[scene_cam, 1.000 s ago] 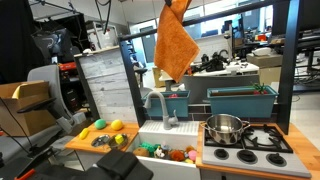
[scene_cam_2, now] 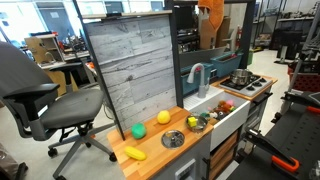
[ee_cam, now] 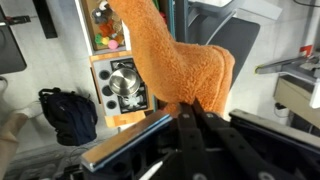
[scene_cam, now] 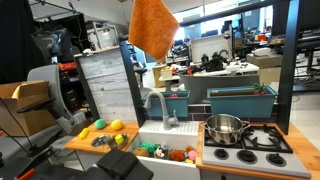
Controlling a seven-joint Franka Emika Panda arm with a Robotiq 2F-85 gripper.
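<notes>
An orange cloth (ee_cam: 185, 65) hangs from my gripper, which is shut on it in the wrist view. The cloth spreads out beyond the fingertips and covers part of the scene below. In exterior view 1 the same cloth (scene_cam: 153, 28) dangles high near the top edge, in the air left of centre; the gripper itself is above the frame. Exterior view 2 shows some of the cloth (scene_cam_2: 216, 14) at the top, above the sink area.
A steel pot (scene_cam: 225, 128) stands on the stove (scene_cam: 250, 150). The sink (scene_cam: 168, 138) holds several colourful items. Yellow and green toy foods lie on the wooden counter (scene_cam_2: 160, 150). A grey panel (scene_cam: 112, 85) and a dark overhead beam (scene_cam: 215, 14) rise nearby.
Over the last second the cloth has moved left and upward in exterior view 1, with its lower corner now higher. The things on the counter have stayed put.
</notes>
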